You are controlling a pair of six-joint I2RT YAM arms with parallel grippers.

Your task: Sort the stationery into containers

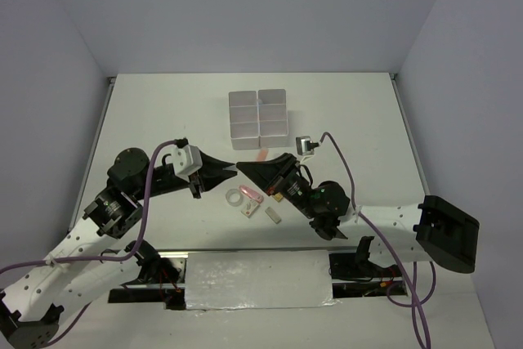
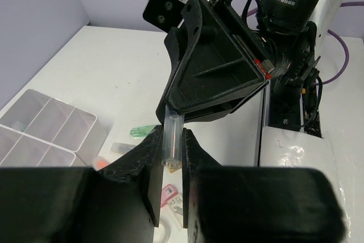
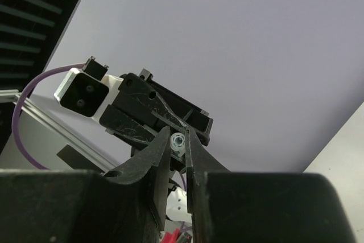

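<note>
A clear, narrow tube-like piece (image 2: 173, 143) bridges my two grippers above the table. My left gripper (image 1: 231, 170) is shut on one end, and my right gripper (image 1: 239, 166) is shut on the other. In the right wrist view the round end of the tube (image 3: 178, 141) shows between the fingertips. On the table lie a white tape ring (image 1: 234, 197), a pink item (image 1: 252, 194), a small box (image 1: 249, 208) and a grey-green block (image 1: 273, 215). In the left wrist view a green item (image 2: 142, 131) lies below the right gripper.
A clear compartment box (image 1: 259, 118) stands at the back centre, with an orange-pink item (image 1: 262, 154) in front of it. The white table (image 1: 167, 112) is bare at the back left and back right.
</note>
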